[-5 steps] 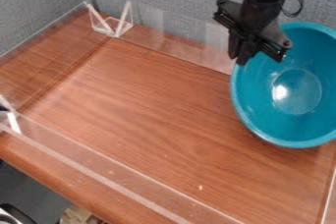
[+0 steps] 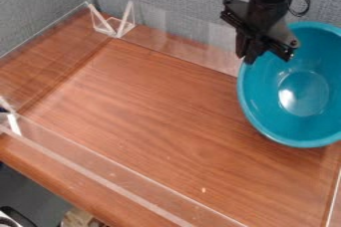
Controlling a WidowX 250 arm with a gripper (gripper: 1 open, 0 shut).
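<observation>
A large teal-blue bowl point(image 2: 293, 102) fills the right side of the view, tilted up against the back wall with its inside facing the camera. The black gripper point(image 2: 250, 47) is at the bowl's upper left rim, its fingers pointing down and touching or just beside the rim. Whether the rim is between the fingers cannot be made out.
The wooden table surface point(image 2: 134, 131) is clear across the middle and left. A clear plastic bracket point(image 2: 114, 22) stands at the back left. Clear strips run along the table's edges, and grey walls close it in at the back and left.
The bowl has shifted very slightly to the right, along with the gripper.
</observation>
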